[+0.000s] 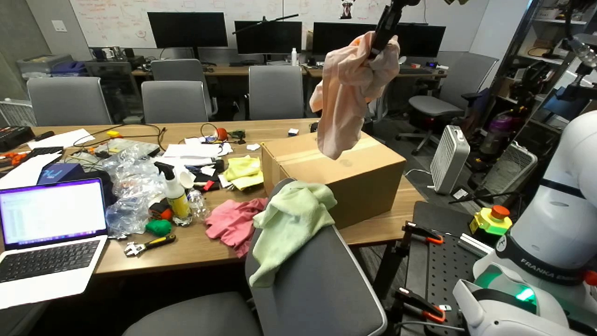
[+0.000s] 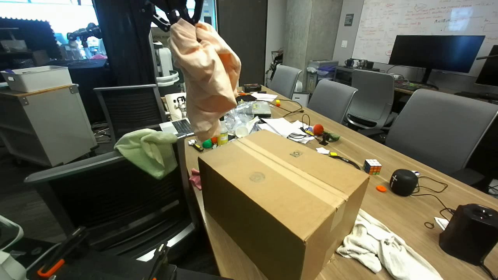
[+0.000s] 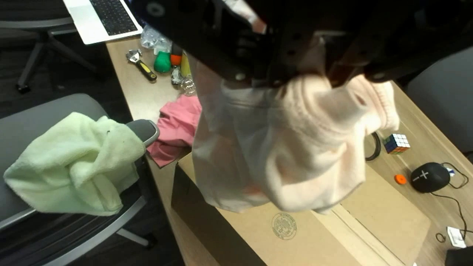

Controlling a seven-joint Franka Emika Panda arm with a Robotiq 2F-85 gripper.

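Observation:
A peach-coloured cloth hangs crumpled in the air above the closed cardboard box. My gripper is shut on its upper part, and the loose folds droop below the fingers. Seen from the other side, the cloth dangles over the box's far left edge, its lower tip clear of the box top. In the wrist view the cloth fills the middle and covers much of the box; the fingertips are partly lost in its folds and in shadow.
A light green cloth drapes over the chair back by the table. On the table lie a pink cloth, a yellow cloth, a spray bottle and a laptop. A white cloth lies beside the box.

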